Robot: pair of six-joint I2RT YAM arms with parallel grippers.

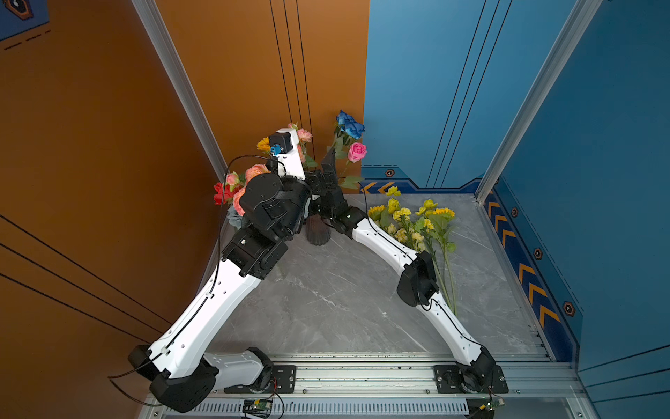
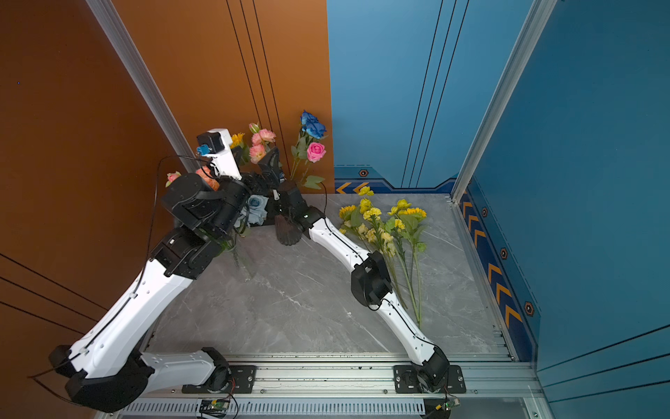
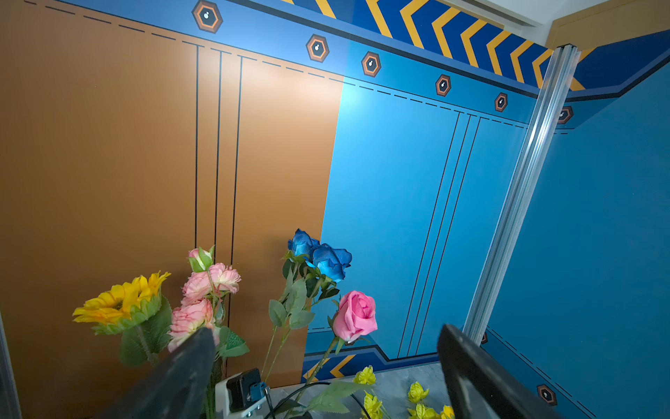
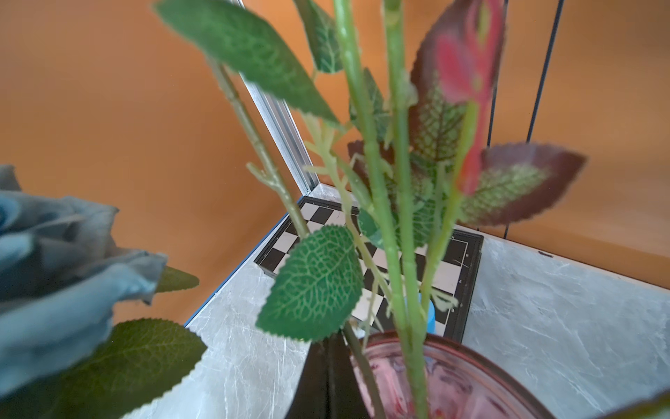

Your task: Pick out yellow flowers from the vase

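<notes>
A yellow sunflower (image 3: 122, 300) rises at the left of the bouquet in the left wrist view, partly covered by the left arm's camera in the top views. Low down, the ribbed dark vase (image 1: 318, 230) shows below the arms; its pinkish glass rim (image 4: 481, 363) fills the lower right wrist view. My right gripper is shut with nothing between its fingers. Smooth green stems (image 4: 395, 244) stand to its right, outside the fingers. High among the blooms, my left gripper is wide open and empty.
Several picked yellow flowers (image 1: 418, 223) lie on the table at right. A blue rose (image 3: 329, 262), pink rose (image 3: 356, 317) and pale blue rose (image 4: 69, 272) crowd the grippers. Behind the vase lies a checkered board (image 4: 453, 262). The front table is clear.
</notes>
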